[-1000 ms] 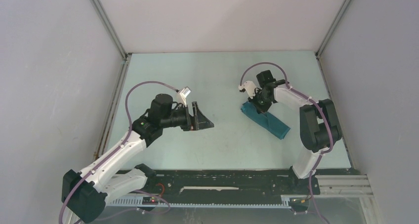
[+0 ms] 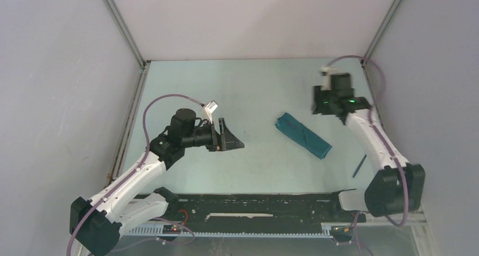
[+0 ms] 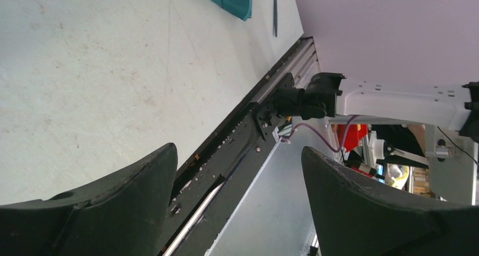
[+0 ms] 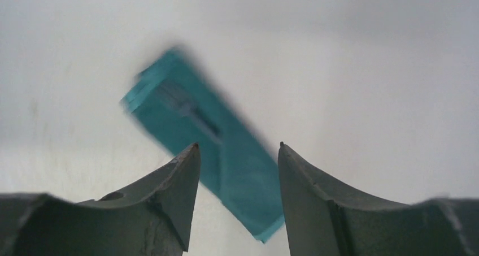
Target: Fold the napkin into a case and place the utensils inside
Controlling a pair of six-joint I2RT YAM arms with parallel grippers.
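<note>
The teal napkin [image 2: 302, 134] lies folded into a diagonal strip on the right half of the table; the right wrist view shows it blurred, with a slim pale item [image 4: 195, 112] on its upper part. A dark thin utensil [image 2: 359, 165] lies near the right front edge. My right gripper [image 2: 319, 100], motion-blurred in the top view, is above and behind the napkin, open with nothing between its fingers. My left gripper [image 2: 224, 143] hovers over the left-middle table, open, with empty space between its fingertips.
The white table [image 2: 237, 86] is clear at the back and centre. A dark rail [image 2: 265, 202] runs along the front edge, and walls stand at the sides and back.
My right gripper has lifted away from the napkin's upper end toward the back right, uncovering it and the thin utensil at the right. The left arm is essentially unchanged.
</note>
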